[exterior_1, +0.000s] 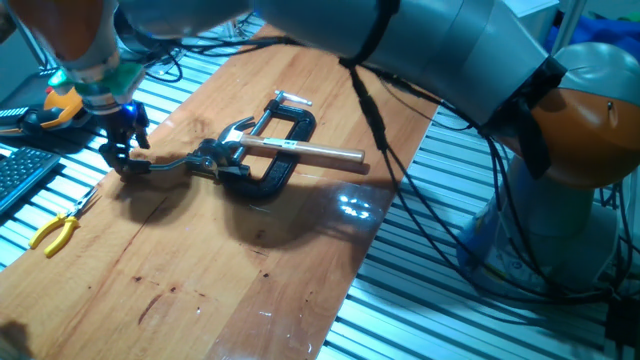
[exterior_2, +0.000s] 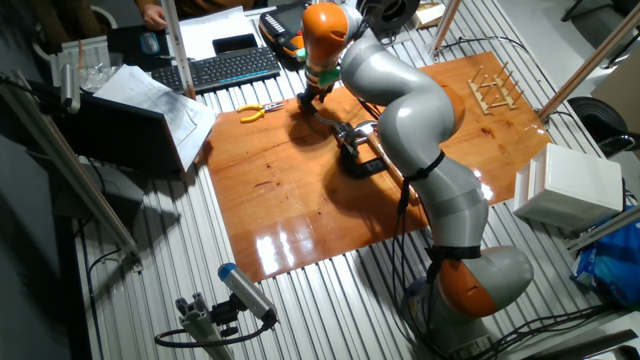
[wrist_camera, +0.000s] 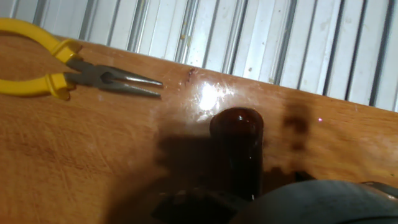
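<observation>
A dark metal tool lies on the wooden table, its curved arm reaching left to a rounded dark knob. That glossy dark brown knob stands up close to the camera in the wrist view. My gripper is low at the knob end in exterior view 1, its dark fingers apart and overlapping the knob. Whether they touch it is hidden. Exterior view 2 shows the gripper small and dark above the table's far edge.
A wooden-handled hammer rests across a black C-clamp, right of the metal tool. Yellow-handled pliers lie near the table edge, left of the knob in the wrist view. A keyboard sits beyond that edge. The table's near part is clear.
</observation>
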